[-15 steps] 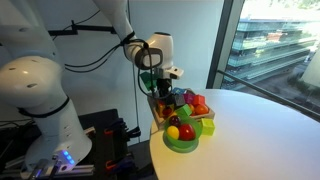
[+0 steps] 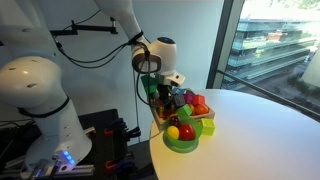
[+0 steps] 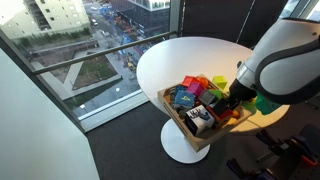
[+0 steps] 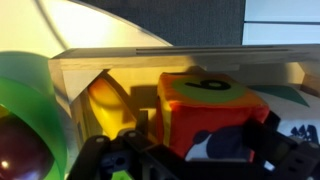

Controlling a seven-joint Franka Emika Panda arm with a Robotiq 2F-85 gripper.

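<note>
My gripper is open and down in the wooden box, its black fingers [image 4: 128,155] on either side of an orange-and-red packet [image 4: 210,93] with a green mark. Beside that packet lies a yellow item [image 4: 108,105], close to the box's corner. In exterior view 1 the box [image 2: 208,116] stands behind the green bowl, and the white hand [image 2: 160,62] hides part of it. Exterior view 2 shows the box [image 3: 178,120] crowded with colourful packets, including a white-and-dark one [image 3: 199,119]. Whether the fingers touch the orange-and-red packet, I cannot tell.
A green bowl [image 2: 183,149] with red and yellow round items stands directly in front of the box. A yellow-green block [image 2: 208,127] sits just right of the bowl. The white table [image 2: 255,145] is clear towards the right.
The white hand has come down a little and turned, showing more of its side in exterior view 1. The bowl and the yellow-green block have stayed in place.
</note>
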